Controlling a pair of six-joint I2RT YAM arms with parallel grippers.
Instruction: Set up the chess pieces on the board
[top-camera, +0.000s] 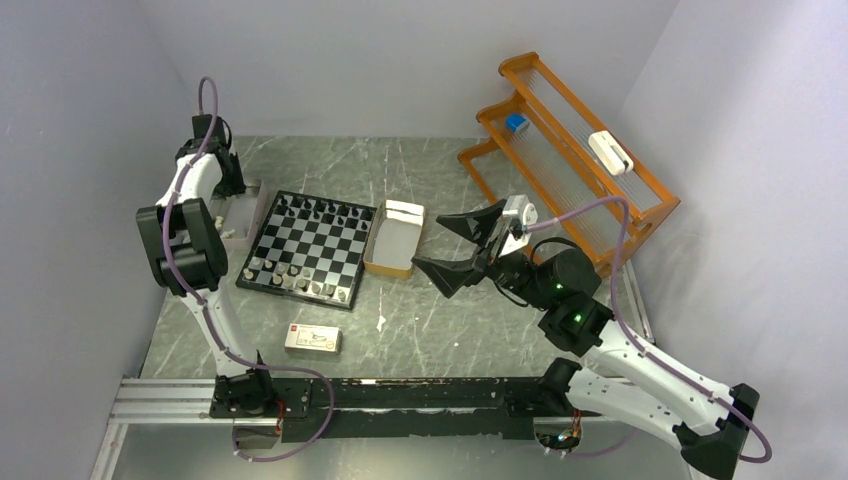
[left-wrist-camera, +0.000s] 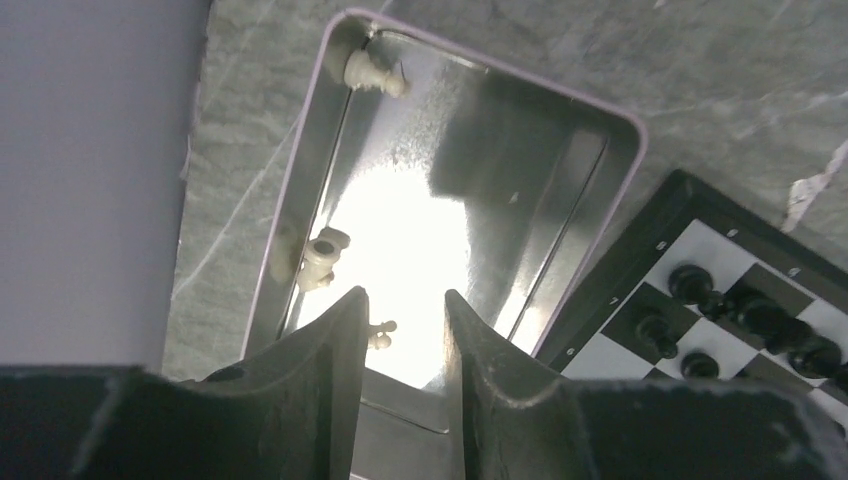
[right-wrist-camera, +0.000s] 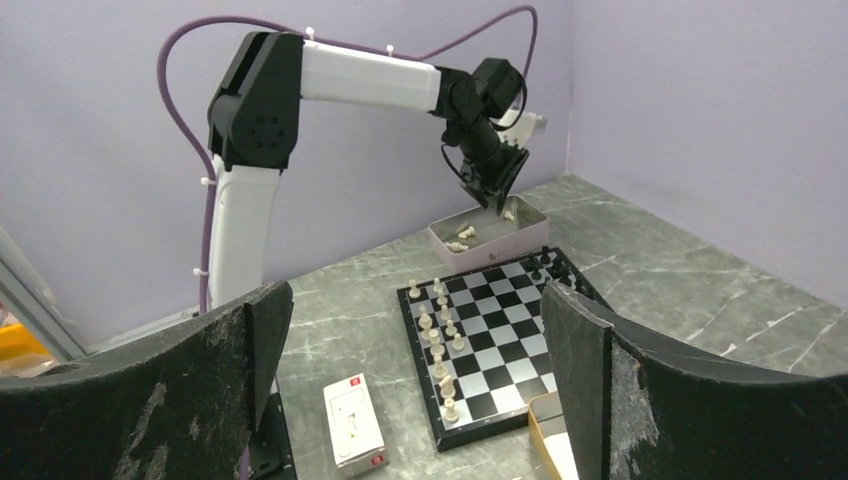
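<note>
My left gripper hangs open over a pinkish tray (left-wrist-camera: 585, 110) in which a few white pieces lie on their sides, among them pieces at the upper left (left-wrist-camera: 370, 72) and left wall (left-wrist-camera: 318, 262). The chessboard (top-camera: 307, 240) stands right of the tray, with black pieces (left-wrist-camera: 688, 285) along the back and white pieces (right-wrist-camera: 450, 408) along the front. Some squares among the white ones are empty. My right gripper (top-camera: 452, 245) is raised right of the board, open and empty.
An open cardboard box (top-camera: 394, 238) sits right of the board. A small carton (top-camera: 312, 338) lies in front. A wooden rack (top-camera: 570, 160) stands at the back right; walls border the left and back. Bare marble lies right of the box.
</note>
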